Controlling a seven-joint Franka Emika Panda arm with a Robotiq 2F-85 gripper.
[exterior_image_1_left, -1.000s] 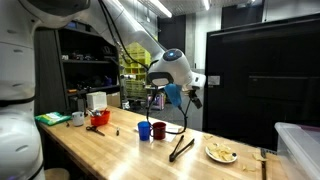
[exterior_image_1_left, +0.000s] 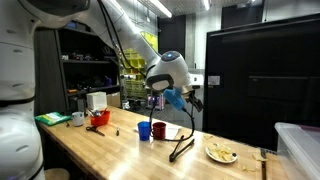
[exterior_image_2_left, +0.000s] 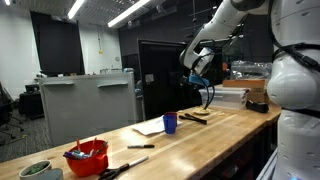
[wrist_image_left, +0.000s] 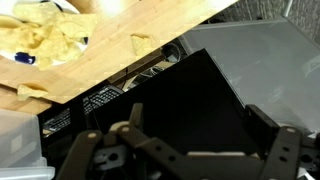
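My gripper (exterior_image_1_left: 203, 92) hangs in the air above the table, open with nothing between its fingers. In the wrist view its two fingers (wrist_image_left: 262, 124) stand wide apart at the bottom, over a dark area beyond the table edge. A white plate (exterior_image_1_left: 221, 154) with yellow chip-like pieces (wrist_image_left: 55, 40) lies on the table, at the upper left of the wrist view. To its left in exterior view 1 are black tongs (exterior_image_1_left: 182, 149), a dark red mug (exterior_image_1_left: 158, 131) and a blue cup (exterior_image_1_left: 144, 131). None of these touches the gripper.
A red basket (exterior_image_2_left: 86, 158) holding utensils stands at the table's other end, near a black-handled tool (exterior_image_2_left: 123, 167) and a marker (exterior_image_2_left: 138, 147). A white sheet (exterior_image_2_left: 150, 127) lies behind the cups. A translucent bin (exterior_image_1_left: 300, 146) stands at the right. The front middle of the table is clear.
My wrist and gripper have turned slightly since about a second ago, still up in the air. The objects on the table have not moved.
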